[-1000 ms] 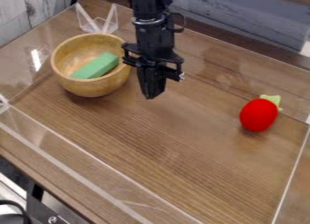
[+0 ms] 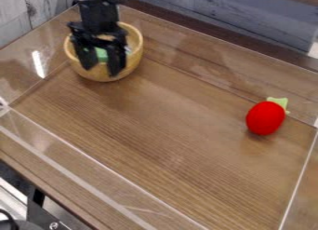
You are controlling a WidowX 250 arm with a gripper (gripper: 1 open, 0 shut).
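My gripper (image 2: 104, 57) is at the upper left, over a tan round bowl (image 2: 123, 61), its dark body covering part of the bowl's interior. A bit of a green object (image 2: 99, 55) shows in the bowl beside the gripper's fingers; whether they touch it is too small and blurred to tell. The arm reaches in from the top edge.
A red oval object (image 2: 266, 117) lies at the right, with a small pale green piece (image 2: 280, 103) behind it. The middle and front of the wooden table (image 2: 159, 169) are clear.
My gripper has moved left from the middle to over the bowl, which now sits a little higher in view. The red object is unmoved.
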